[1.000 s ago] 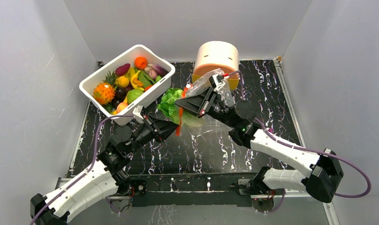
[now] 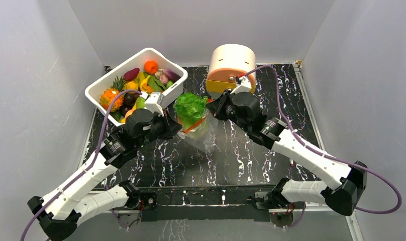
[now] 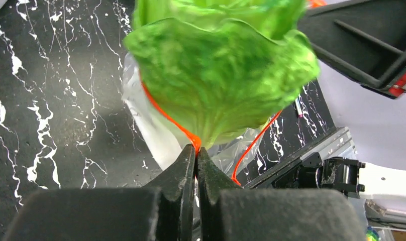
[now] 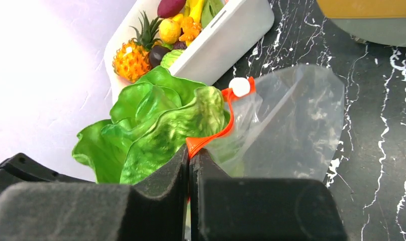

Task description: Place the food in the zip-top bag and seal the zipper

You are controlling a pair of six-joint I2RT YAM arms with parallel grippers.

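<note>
A leafy green lettuce (image 2: 190,108) sticks up out of the mouth of a clear zip top bag (image 2: 206,138) with an orange zipper strip. Its lower part shows inside the plastic; the leaves stand above the strip. At the bag's left edge, my left gripper is shut on the orange strip (image 3: 163,113). On the other side my right gripper is also shut on the strip, pinching it between its fingertips. A white slider (image 4: 240,87) sits at one end of the strip in the right wrist view. Between the two grippers the bag's mouth gapes around the lettuce.
At the back left stands a white bin (image 2: 93,93) full of toy fruit and vegetables. Behind my right gripper is a cream and yellow rounded box (image 2: 232,60). The dark marbled table (image 2: 251,155) is clear at front and right.
The bag has swung from behind the right gripper to hang toward the front, its mouth now spread between both grippers. My left gripper has moved up and back to the bag's left edge.
</note>
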